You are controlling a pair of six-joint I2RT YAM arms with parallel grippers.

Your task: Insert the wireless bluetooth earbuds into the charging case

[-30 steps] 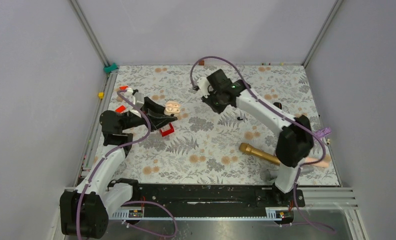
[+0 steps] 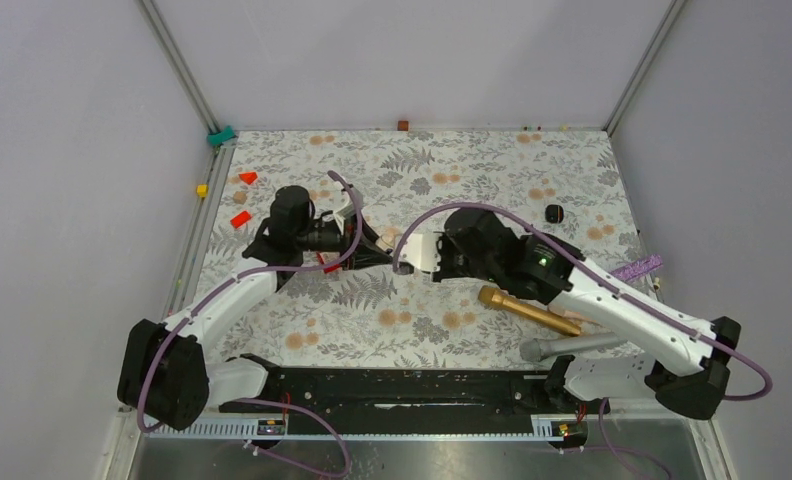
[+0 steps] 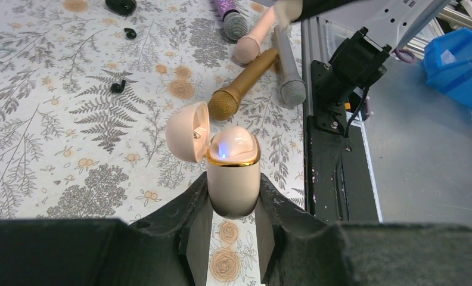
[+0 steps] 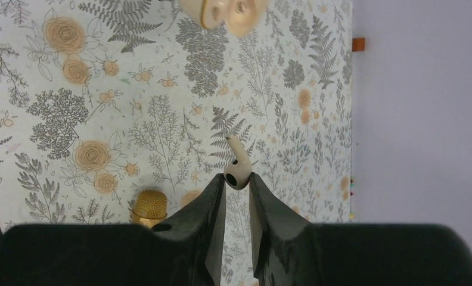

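Observation:
In the left wrist view my left gripper is shut on the pale pink charging case, held upright with its lid open and a blue light showing. My right gripper is shut on a white earbud, stem pointing up in its wrist view; the open case appears at that view's top edge, apart from the earbud. In the top view both grippers meet near the table's middle, largely hidden by the arms.
Gold, silver, pink and purple microphones lie at the table's right. A black case and small black earbuds rest on the patterned tabletop. The front middle is clear.
My left arm has moved right with the case. My right arm has swung toward the front and now faces the left gripper, much closer to it.

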